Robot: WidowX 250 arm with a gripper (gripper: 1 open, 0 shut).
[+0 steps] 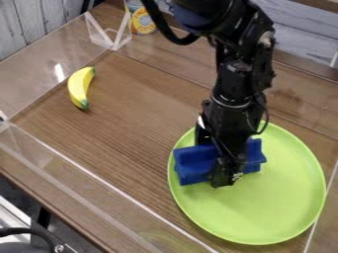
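Observation:
A blue block (193, 163) lies on a green plate (275, 208) at the right of the table. My black gripper (222, 166) is down over the block, its fingers around the middle of it. Whether the fingers are closed on the block or loose around it is hard to make out.
A yellow banana (81, 85) lies on the bare wooden table (132, 128) at the left. A can (141, 22) stands at the back. Clear plastic edges run along the table's left and front sides.

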